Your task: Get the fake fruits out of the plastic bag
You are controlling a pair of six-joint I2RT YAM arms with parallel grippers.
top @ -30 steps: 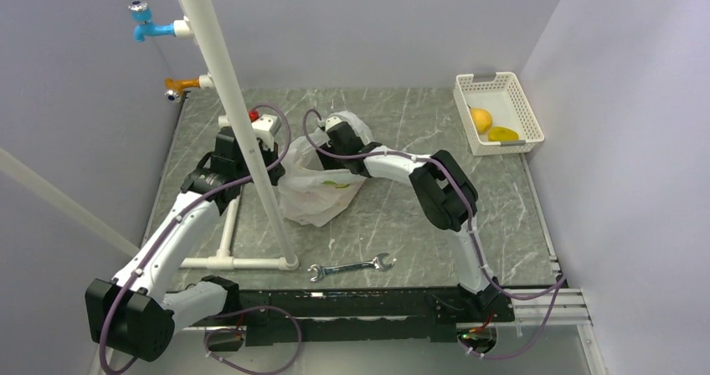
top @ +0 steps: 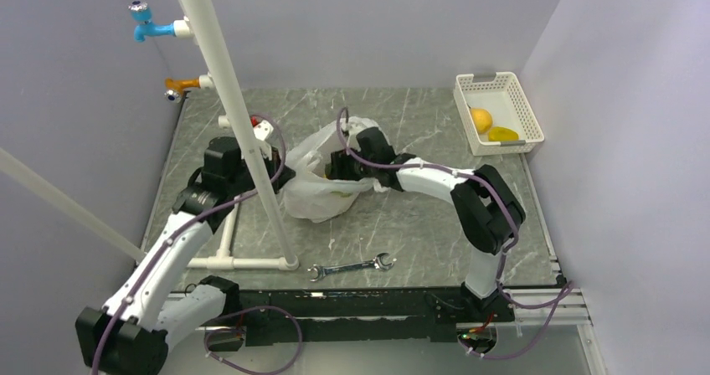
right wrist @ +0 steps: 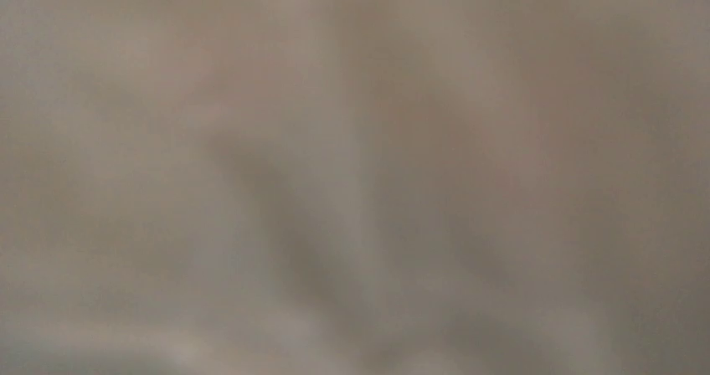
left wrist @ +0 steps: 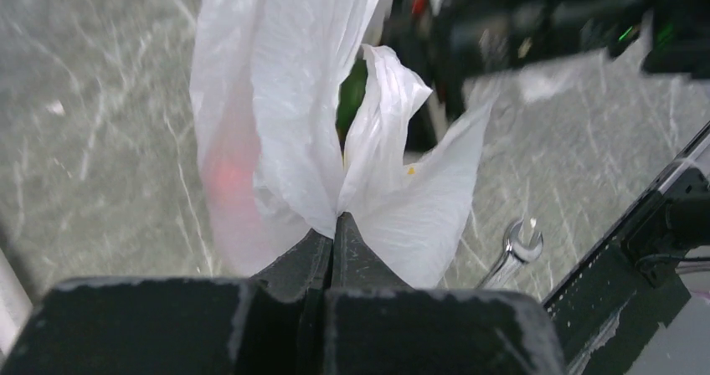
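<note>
The white plastic bag stands on the grey table between the two arms, its mouth upward. My left gripper is shut on the bag's edge, with the plastic pinched at its fingertips. Through the bag wall a red shape shows faintly, and something green is visible at the opening. My right gripper reaches down into the bag; its fingers are hidden there, so what lies between them is out of sight. Only blurred pale plastic fills the right wrist view. An orange fruit and a yellow fruit lie in the basket.
That white basket stands at the back right. A wrench lies near the front edge. White pipes cross close to the left arm, below the blue tap and orange tap. Bare table separates bag and basket.
The left gripper has shifted with the bag's edge. The right gripper moved back and right, where orange showed beside it, and is now lower in the bag mouth.
</note>
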